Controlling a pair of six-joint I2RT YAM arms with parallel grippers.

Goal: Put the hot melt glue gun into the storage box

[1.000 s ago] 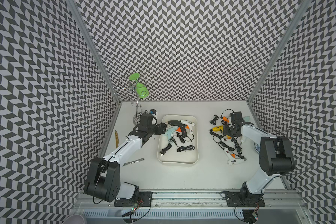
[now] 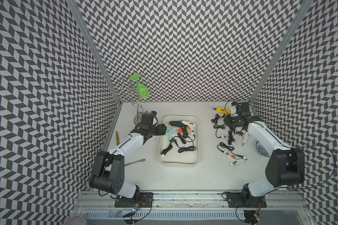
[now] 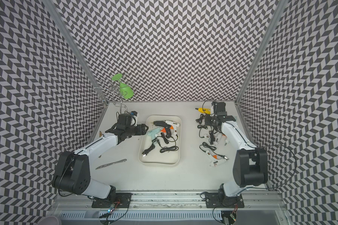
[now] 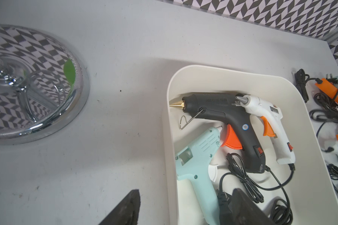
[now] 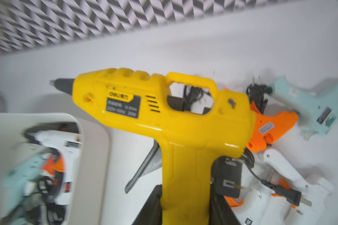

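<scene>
The yellow glue gun (image 5: 135, 105), nozzle pointing left, is held up in my right gripper, which is shut on its handle, above the pile of guns at the right of the table. The storage box (image 2: 178, 159) in the middle holds a black gun (image 4: 214, 105), a white gun (image 4: 274, 123) and a mint gun (image 4: 199, 157) with their cords. My left gripper hangs at the box's left side, fingers apart, with nothing held.
Several loose guns, such as an orange one (image 5: 274, 129) and a mint one (image 5: 311, 105), lie right of the box with tangled cords. A chrome stand (image 4: 78, 101) with one green goblet is at the back left. The front table area is fairly clear.
The yellow gun has been raised from the pile in my right gripper, and the right arm has moved up and back. My left arm has shifted only slightly.
</scene>
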